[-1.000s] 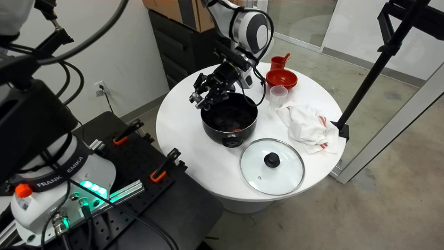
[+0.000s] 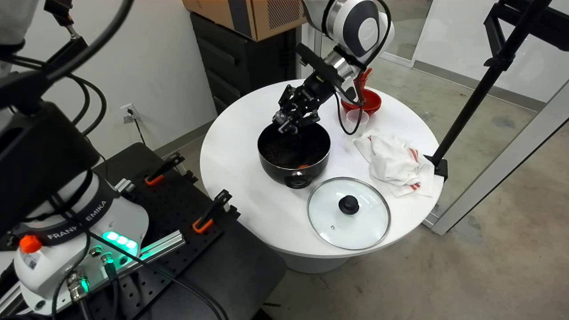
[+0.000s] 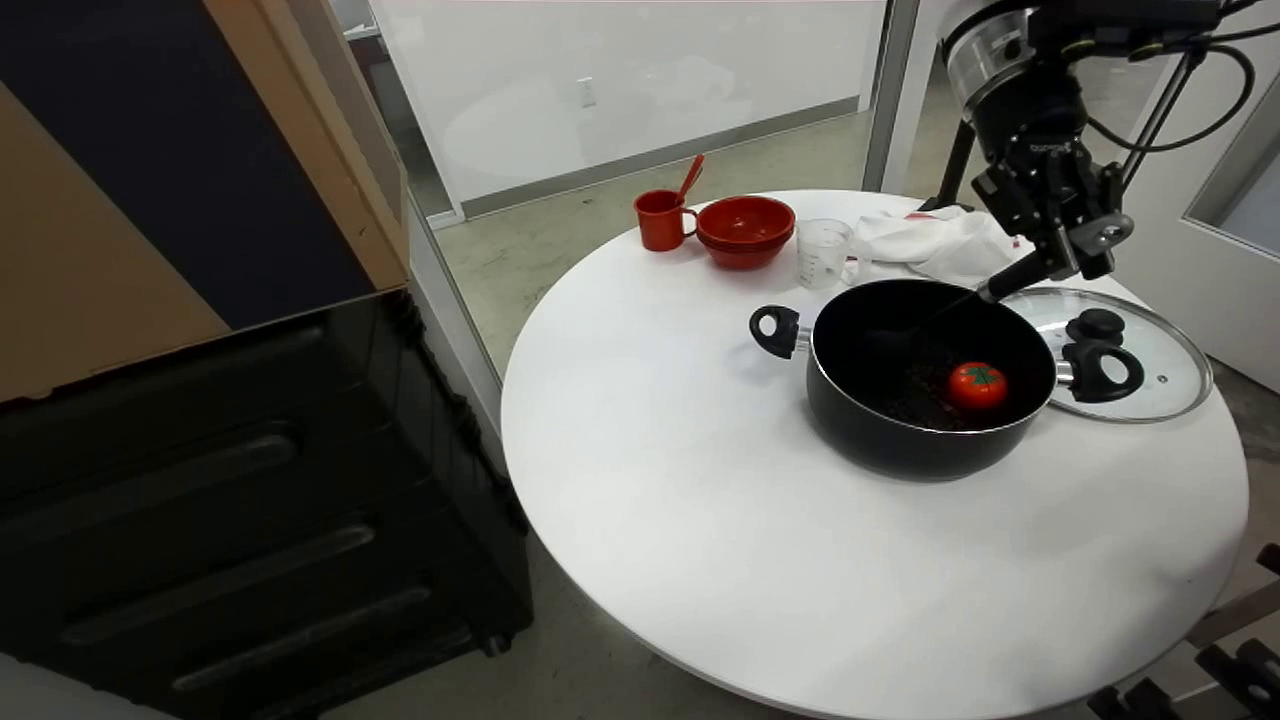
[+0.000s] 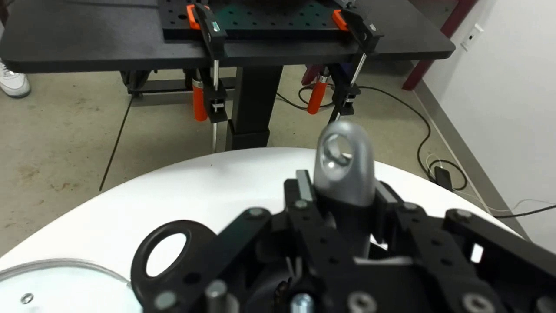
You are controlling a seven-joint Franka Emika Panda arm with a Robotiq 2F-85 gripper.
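My gripper is shut on the handle of a black utensil (image 4: 344, 161), whose grey end with a hole sticks up between the fingers. In exterior view 2 the utensil's dark shaft (image 3: 1014, 276) slants down from the gripper (image 3: 1074, 258) into the black pot (image 3: 894, 446); its lower end is hard to make out against the dark inside. A red tomato (image 3: 978, 385) with a green top lies in the pot, with small dark bits around it. From exterior view 1 the gripper sits over the pot's far rim.
A glass lid (image 2: 349, 213) with a black knob lies beside the pot. Behind stand red bowls (image 3: 746, 228), a red mug (image 3: 660, 221), a clear cup (image 3: 823, 252) and a white towel (image 2: 397, 165). Much of the white table (image 3: 672, 480) is bare.
In exterior view 1 my arm and gripper have moved right across the pot's far side, carrying the utensil. The arm now covers the red mug and part of the bowls. Pot and lid stay put.
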